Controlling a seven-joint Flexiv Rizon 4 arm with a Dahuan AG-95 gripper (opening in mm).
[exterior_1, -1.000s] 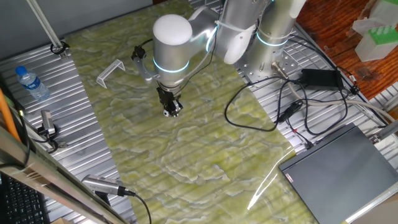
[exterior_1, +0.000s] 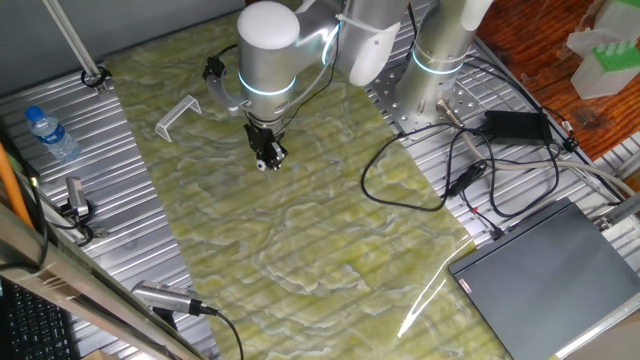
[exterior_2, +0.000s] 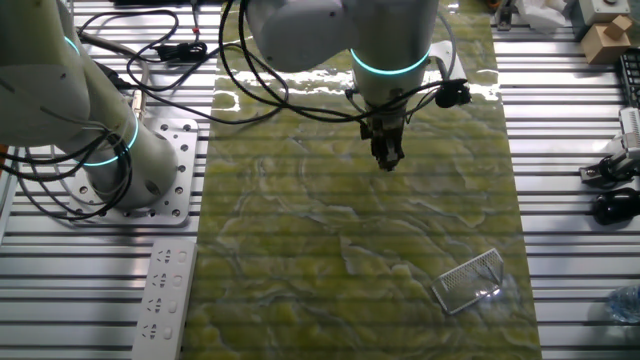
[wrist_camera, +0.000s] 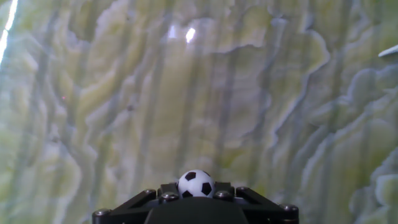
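Note:
A small black-and-white soccer ball (wrist_camera: 196, 183) sits between the fingers at the bottom of the wrist view, with my gripper (exterior_1: 268, 159) shut on it. The gripper points downward above the green marbled mat. In exterior view 2 it shows as a dark shape (exterior_2: 387, 156) under the arm, where the ball is hard to make out. A white open frame like a small goal (exterior_1: 178, 118) stands on the mat, apart from the gripper. Its mesh-like panel (exterior_2: 470, 281) shows in exterior view 2.
The green mat (exterior_1: 290, 270) is mostly clear. A black cable loop (exterior_1: 376, 198) lies across its edge near the arm's base. Off the mat are a laptop (exterior_1: 555, 280), a water bottle (exterior_1: 52, 135) and a white power strip (exterior_2: 164, 298).
My gripper has moved upward in exterior view 1, toward the far end of the mat and slightly left. The white frame and the other objects have stayed put.

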